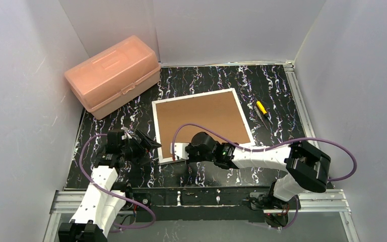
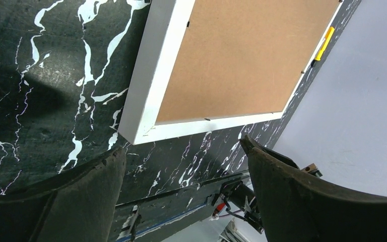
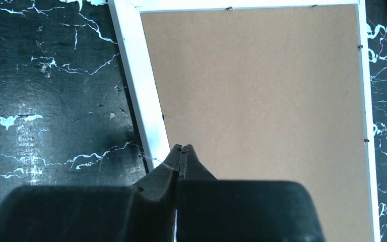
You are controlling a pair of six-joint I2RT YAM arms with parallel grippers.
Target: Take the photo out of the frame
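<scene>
The white-edged frame (image 1: 204, 93) lies back up on the black table, its brown backing board (image 2: 242, 55) showing, with small dark tabs along the inner edge. My left gripper (image 1: 151, 142) stands open just left of the frame's lower-left part; in its wrist view a frame corner sits beyond the fingers, nothing between them. My right gripper is shut with nothing seen between its fingertips, over the board beside the white rail in its wrist view. From the top it is over the frame's near left part, its tips hidden by the wrist.
A pink toolbox (image 1: 112, 73) stands at back left. A yellow-handled screwdriver (image 1: 262, 108) and a slim metal tool (image 1: 259, 116) lie right of the frame. Walls enclose the back and sides; a purple cable (image 1: 350, 169) arches over the right arm.
</scene>
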